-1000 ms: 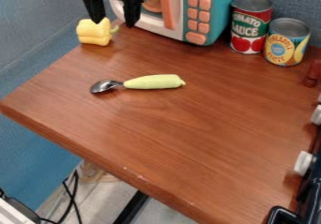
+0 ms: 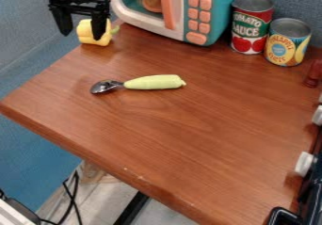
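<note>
The black gripper (image 2: 79, 20) is at the top left, fingers spread apart, just above a toy yellow bell pepper with a green stem (image 2: 92, 33) at the table's back left corner. A spoon (image 2: 150, 82) with a pale green handle lies crosswise on the middle of the table, its metal end to the left.
A toy microwave (image 2: 195, 12) stands at the back, with a tomato sauce can (image 2: 249, 29) and a yellow-labelled can (image 2: 287, 46) to its right. A small red bottle (image 2: 313, 76) and black appliance (image 2: 303, 196) sit at the right edge. The front of the wooden table (image 2: 151, 139) is clear.
The gripper has moved left and down from in front of the microwave toward the yellow object. The spoon and other things are unmoved.
</note>
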